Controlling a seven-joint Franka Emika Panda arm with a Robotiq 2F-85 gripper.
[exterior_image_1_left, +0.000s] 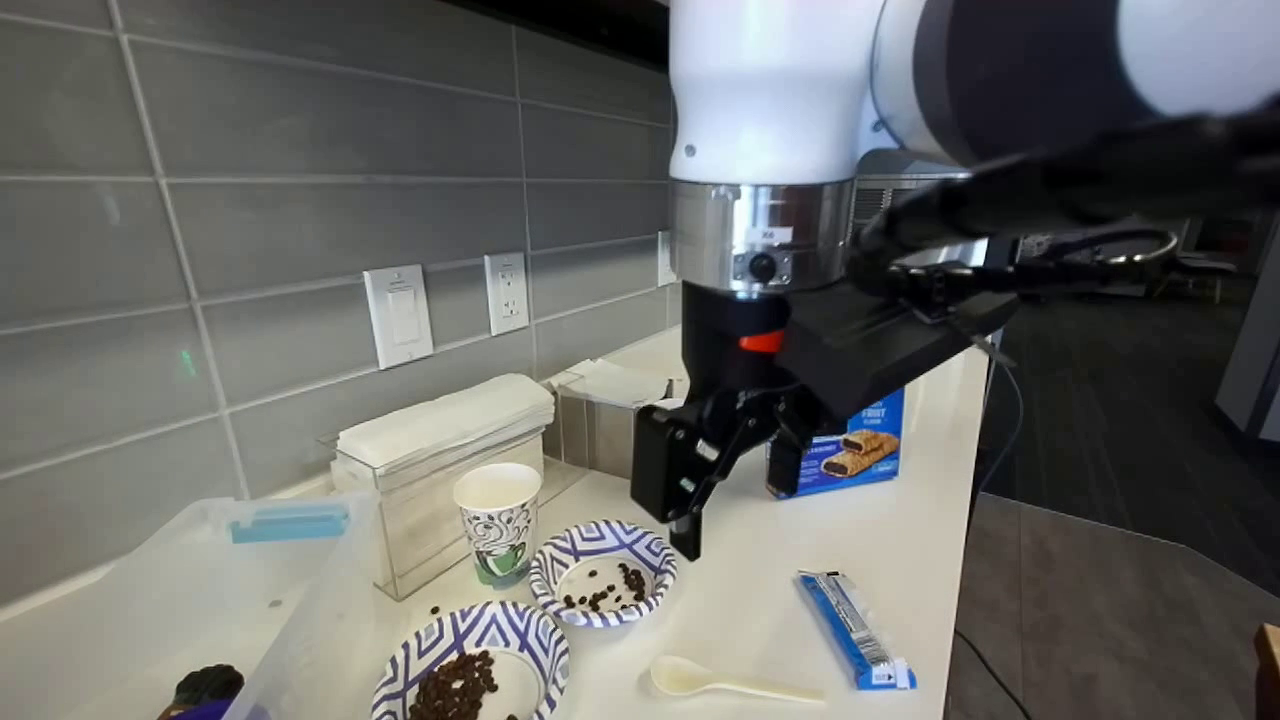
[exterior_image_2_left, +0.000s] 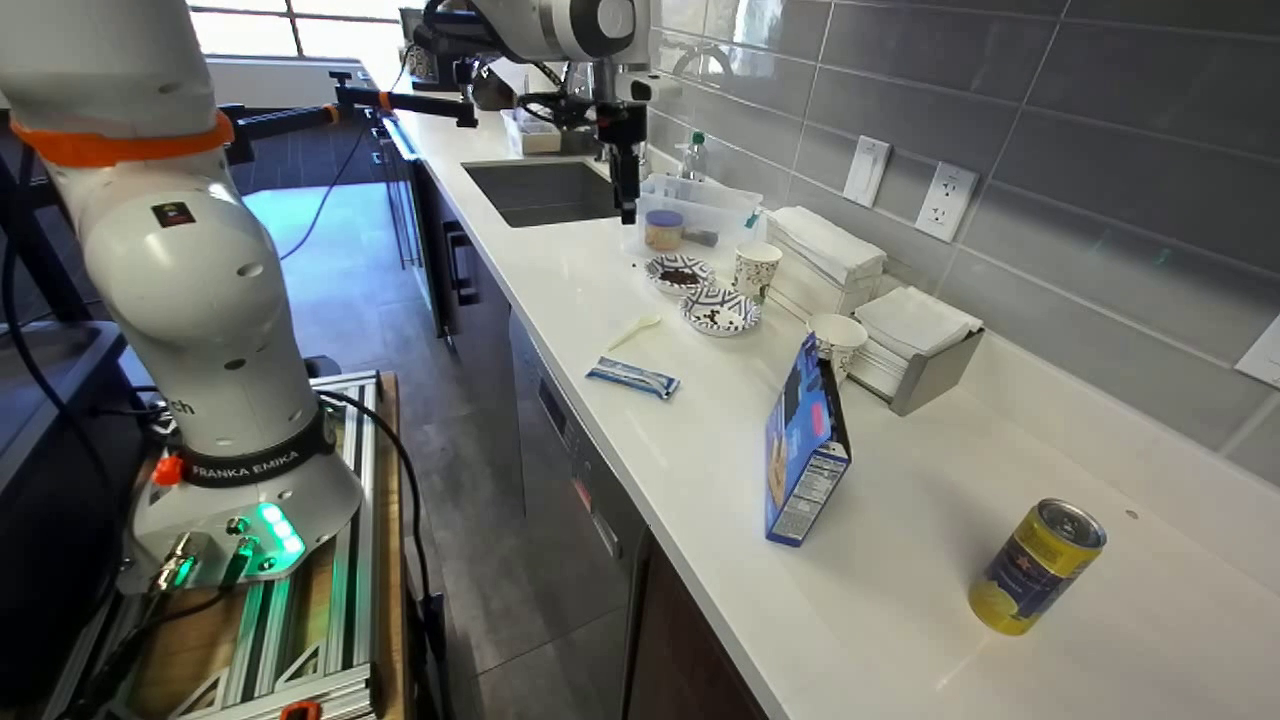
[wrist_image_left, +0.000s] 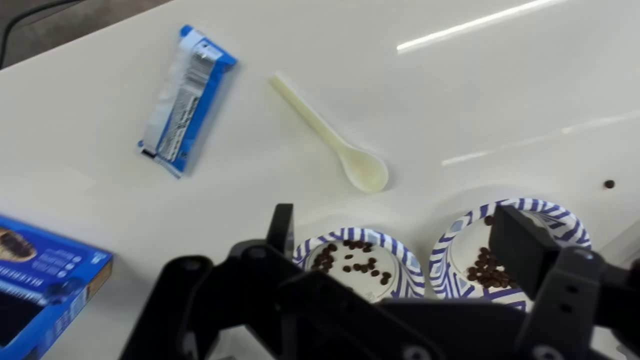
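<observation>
My gripper (exterior_image_1_left: 734, 504) is raised above the counter, pointing down, its fingers spread and nothing between them. In the wrist view, the open gripper hangs over two paper bowls with blue patterned rims. One bowl (wrist_image_left: 409, 259) holds a few scattered coffee beans; the other bowl (wrist_image_left: 445, 252) has a thicker pile, partly hidden by a finger (wrist_image_left: 520, 243). A cream plastic spoon (wrist_image_left: 361, 170) lies on the bare counter beside the bowls. The blue wrapped snack bar (wrist_image_left: 187, 102) lies farther off, near the counter's edge.
A blue snack box (exterior_image_2_left: 801, 444) stands on the counter. Paper cups (exterior_image_2_left: 755, 269) and napkin holders (exterior_image_2_left: 828, 258) line the wall side. A clear bin (exterior_image_1_left: 258, 600) sits past the bowls; a yellow can (exterior_image_2_left: 1036, 566) stands at the near end. Open counter surrounds the spoon.
</observation>
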